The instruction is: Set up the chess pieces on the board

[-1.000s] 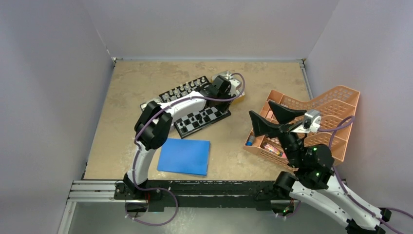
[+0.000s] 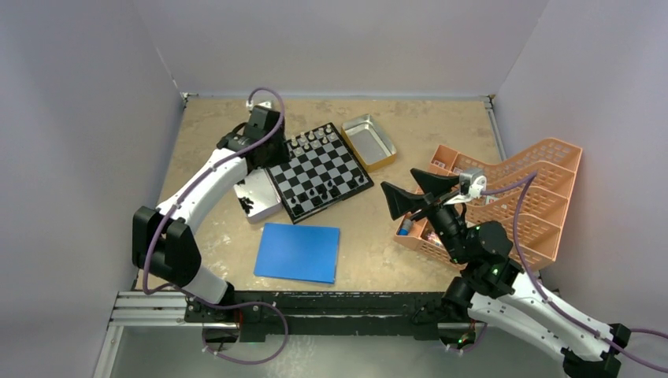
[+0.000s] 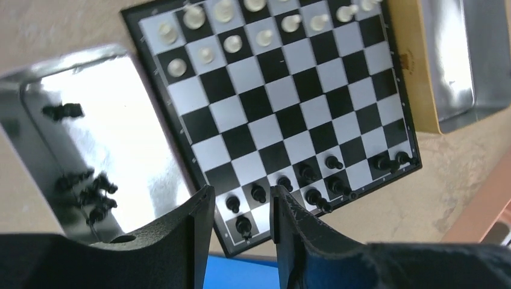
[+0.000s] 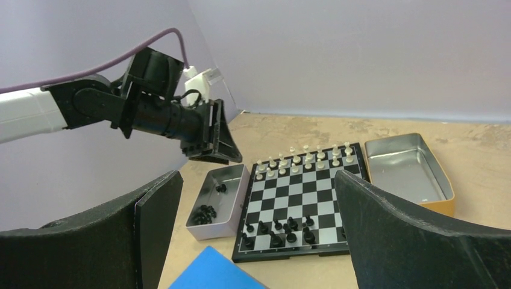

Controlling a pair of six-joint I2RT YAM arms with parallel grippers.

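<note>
The chessboard [image 3: 282,123] carries white pieces [image 3: 263,37] along its far rows and black pieces [image 3: 307,173] along the near rows. A white box [image 3: 135,156] left of it holds several loose black pieces [image 3: 72,110]. My left gripper hangs open above the board and box, nothing between its fingers. My right gripper is open and empty, high at the right side, facing the board.
A gold-sided metal tray [image 2: 368,142] sits right of the board. A blue sheet [image 2: 296,253] lies in front. An orange organizer [image 2: 526,201] stands at the right. Bare table surrounds these.
The left arm has risen and swung left from over the right side of the board to its upper left. The right arm has shifted slightly left.
</note>
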